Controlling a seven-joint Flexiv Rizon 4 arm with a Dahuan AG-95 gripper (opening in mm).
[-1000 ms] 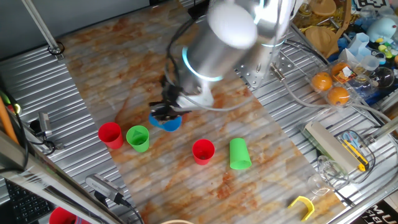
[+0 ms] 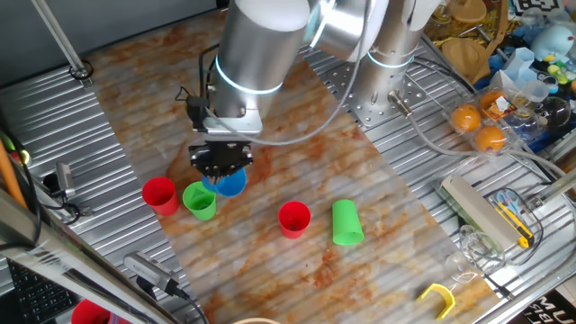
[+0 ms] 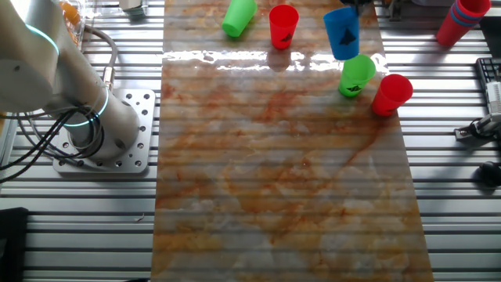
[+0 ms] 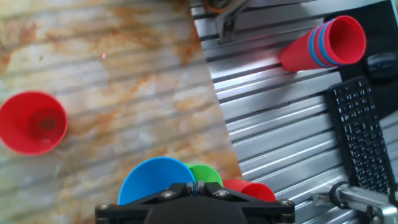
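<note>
My gripper is shut on the rim of the blue cup, which hangs slightly tilted from it. In the wrist view, the rim of that cup shows left of the closed fingertips. Directly beside it stands a green cup, overlapped by the blue one in exterior view 2; whether they touch I cannot tell. A red cup stands on the other side of the green cup, by the table's edge. In exterior view 1 the gripper covers part of the blue cup.
Another red cup stands upright mid-table, with a green cup lying on its side close by. Off the marbled board, a stack of red and blue cups lies near a keyboard. Much of the board is bare.
The gripper and the blue cup have moved left, closer to the green cup. The other cups have stayed in place.
</note>
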